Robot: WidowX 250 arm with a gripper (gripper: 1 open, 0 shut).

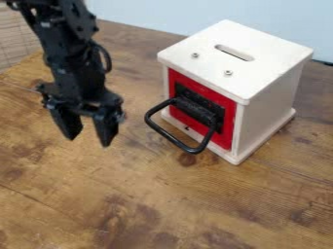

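Observation:
The black robot gripper (88, 124) hangs above the wooden table at the left, its two fingers pointing down and spread apart with nothing between them. To its right stands a white wooden box (267, 112) with a slot and two screws on top and a red front. A black panel on that front carries a black loop handle (189, 145) sticking out toward the gripper, which is clear of it.
The wooden table (156, 209) is bare in front and around the box. A pale wall runs along the back, and a woven mat edge (11, 39) shows at the upper left.

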